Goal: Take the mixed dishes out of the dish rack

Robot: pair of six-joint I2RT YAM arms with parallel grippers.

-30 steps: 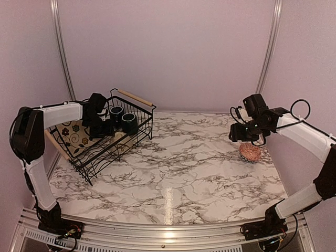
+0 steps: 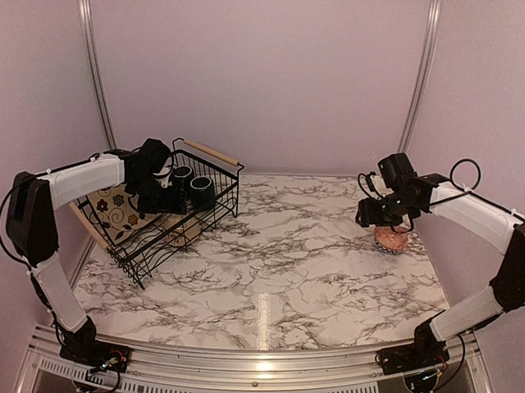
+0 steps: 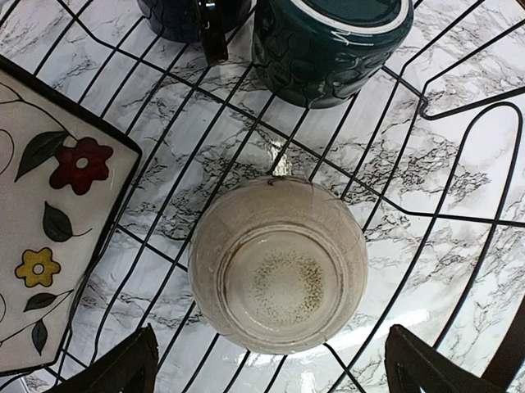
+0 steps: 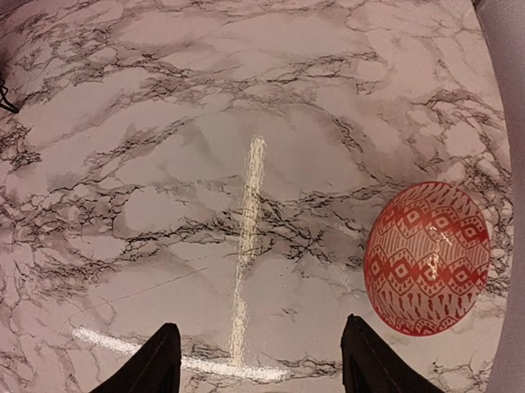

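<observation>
In the left wrist view a beige bowl [image 3: 279, 270] rests upside down on the wires of the black dish rack [image 2: 221, 214]. My left gripper is open over the rack, its fingers spread wide near the bowl's lower side, not touching it as far as I can tell. A square flowered plate [image 3: 49, 221] leans at the left, and a dark green mug [image 3: 328, 57] and a dark blue mug [image 3: 176, 18] stand inverted beyond the bowl. On the right, my right gripper hangs open and empty, close to a red patterned bowl [image 4: 428, 260] on the table.
The rack fills the left side of the marble table; its near wire wall and wooden handles [image 2: 209, 152] stand around the dishes. The table's middle is bare. A wall [image 2: 484, 123] closes off the right side.
My left gripper has shifted slightly over the rack since a second ago. The beige bowl now appears centred ahead of it. The right arm has barely moved.
</observation>
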